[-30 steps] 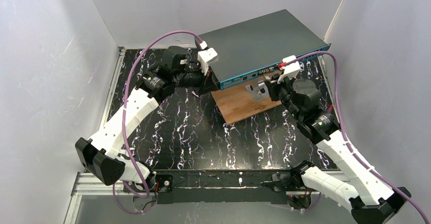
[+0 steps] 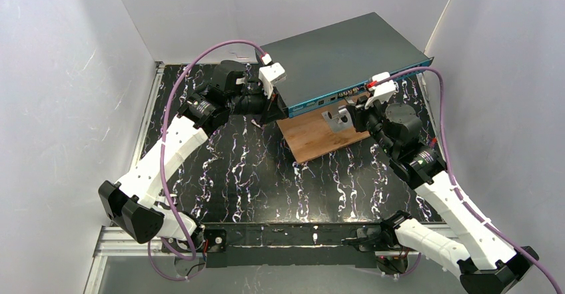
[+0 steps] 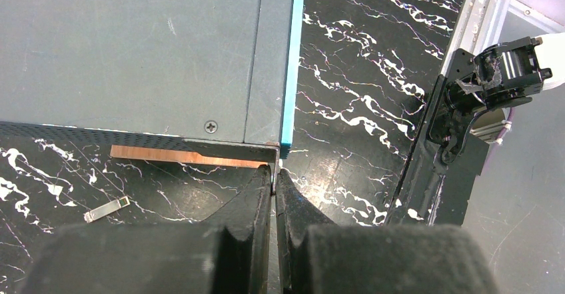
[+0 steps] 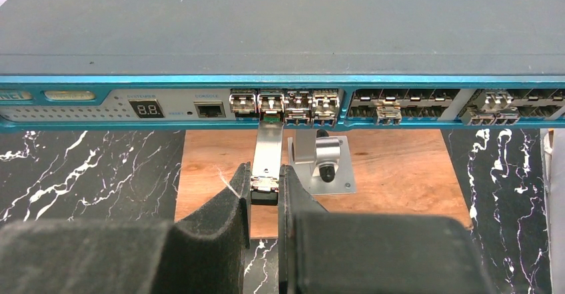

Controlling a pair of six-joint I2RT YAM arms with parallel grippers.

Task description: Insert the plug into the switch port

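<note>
The dark switch (image 2: 340, 51) has a teal front with a row of metal-caged ports (image 4: 325, 106). In the right wrist view a silver plug (image 4: 268, 149) points into the second cage from the left, its green-marked end at that opening; how deep it sits I cannot tell. My right gripper has its fingers round the plug's rear end. My left gripper is shut at the switch's front left corner, where a thin edge of the chassis meets its fingertips.
Under the switch are a wooden board (image 4: 400, 167) and a metal bracket (image 4: 340, 181). A small metal module (image 3: 106, 209) lies on the black marble table (image 2: 253, 187), whose front is clear. Pale walls surround the table.
</note>
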